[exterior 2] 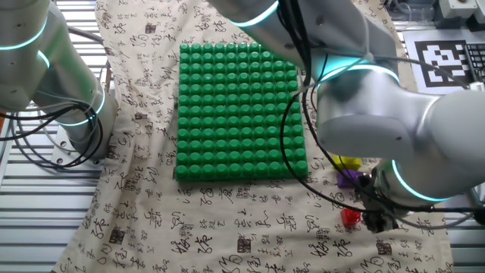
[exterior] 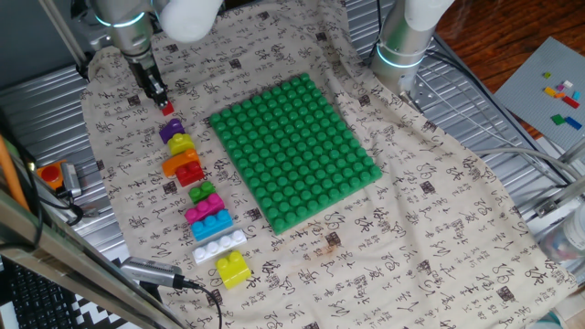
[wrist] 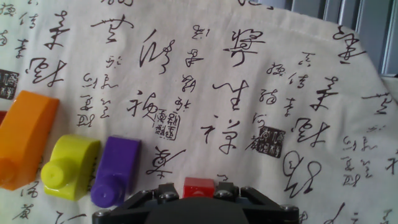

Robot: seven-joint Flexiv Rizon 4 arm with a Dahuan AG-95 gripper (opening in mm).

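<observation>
A small red brick [wrist: 199, 186] sits at the bottom edge of the wrist view, between the black fingers of my gripper. The fingers stand apart, one on each side of it, so the gripper looks open; the brick's lower part is hidden by the gripper body. From exterior view 1, the gripper [exterior: 161, 99] reaches down to the red brick [exterior: 168, 109], at the far end of a row of bricks. A purple brick [exterior: 172, 131] comes just after it in that row. The large green baseplate [exterior: 294, 151] lies to the right, bare.
The row continues toward the front with yellow, orange, red, green, pink, blue and white bricks and a lime brick [exterior: 233, 269] at its end. My arm's base [exterior: 400, 57] stands behind the baseplate. Patterned cloth is free at the front right.
</observation>
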